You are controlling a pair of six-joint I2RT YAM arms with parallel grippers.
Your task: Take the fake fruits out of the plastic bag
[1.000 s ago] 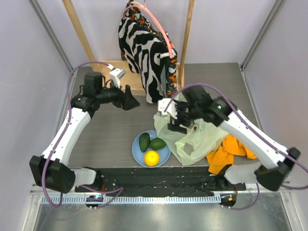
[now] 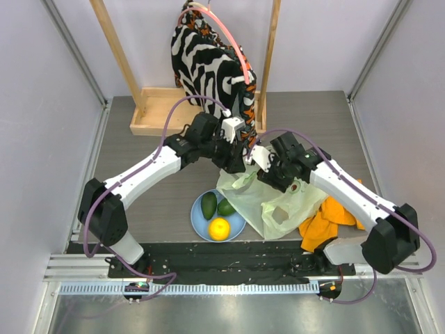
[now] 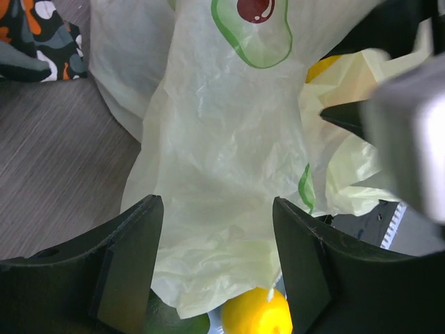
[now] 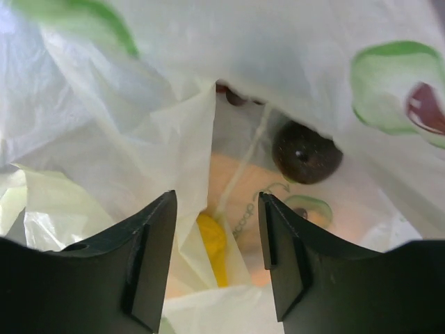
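The pale green plastic bag (image 2: 261, 207) lies rumpled right of the blue plate (image 2: 195, 232). My left gripper (image 2: 234, 165) is at its upper left edge; in the left wrist view the bag's film (image 3: 215, 167) shows between the spread fingertips, and a firm grip does not show. Over the bag's opening is my right gripper (image 2: 277, 182), its fingertips (image 4: 165, 209) also apart. Beyond them, inside the bag, I see a dark round fruit (image 4: 304, 153) and part of a dark red thing (image 4: 233, 96). A yellow patch (image 4: 213, 240) shows too; what it is, I cannot tell.
The plate holds a dark avocado (image 2: 208, 205), a green fruit (image 2: 225, 207) and an orange (image 2: 218, 229). Orange cloth (image 2: 327, 221) lies right of the bag. A patterned cloth (image 2: 208, 62) hangs on a wooden rack (image 2: 158, 110) behind. Table at left is clear.
My left gripper has come from the left over the table to the bag's edge. The right gripper moved right. The bag has shifted in shape.
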